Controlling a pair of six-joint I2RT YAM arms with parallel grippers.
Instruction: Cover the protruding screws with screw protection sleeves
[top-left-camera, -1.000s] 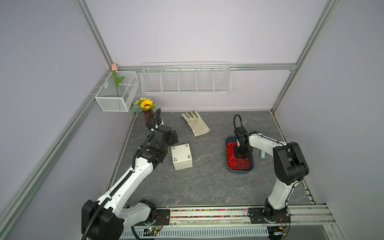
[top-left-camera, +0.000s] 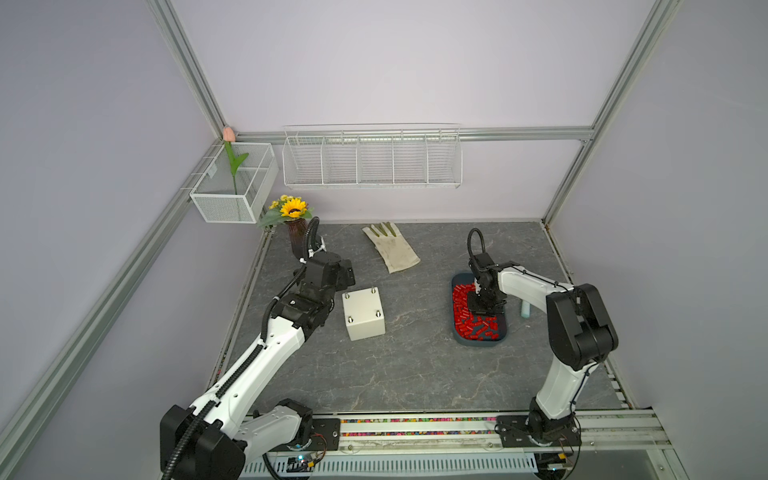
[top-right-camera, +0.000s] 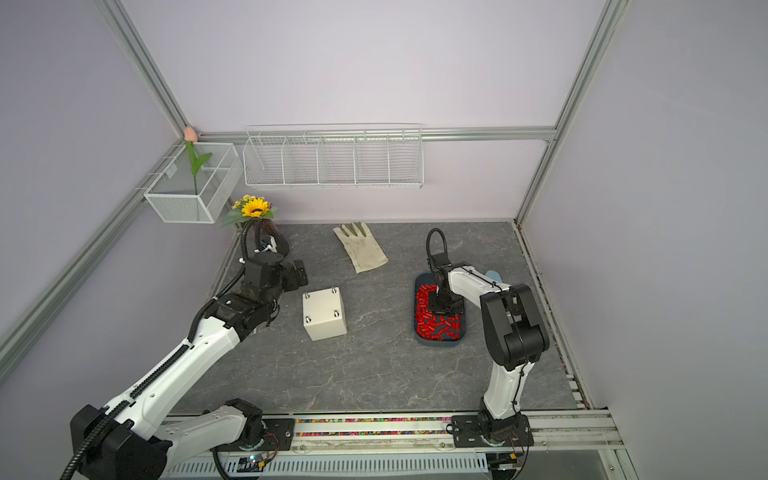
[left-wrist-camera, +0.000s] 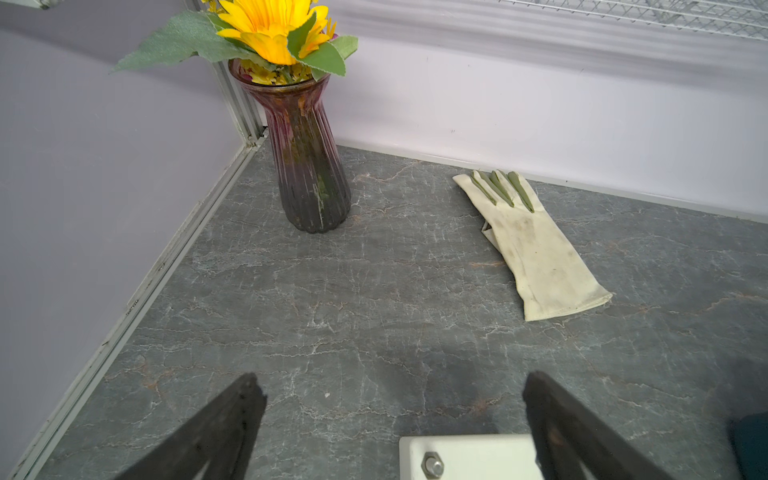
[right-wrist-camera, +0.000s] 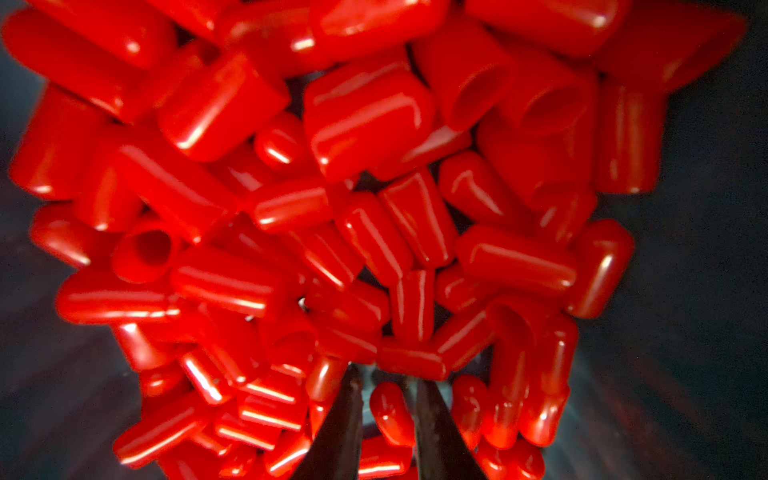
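Observation:
A white block (top-left-camera: 365, 326) stands left of the table's middle, with several bare metal screws (top-left-camera: 373, 290) sticking up from its top. My left gripper is open and empty, behind and above the block. One screw (left-wrist-camera: 432, 465) on the block shows at the lower edge of the left wrist view. Red sleeves (right-wrist-camera: 376, 236) fill a dark tray (top-left-camera: 477, 343) on the right. Down among them, my right gripper is shut with a small red sleeve (right-wrist-camera: 391, 413) between its narrow fingers. From above, the right arm hides its fingertips.
At the back lie a cream glove (top-left-camera: 393, 246) and, to its left, a vase (left-wrist-camera: 308, 160) with a sunflower. A pale blue object (top-left-camera: 525, 309) sits right of the tray. Between block and tray the table is clear.
Both arms look almost still over the last second. The block and the tray have not moved.

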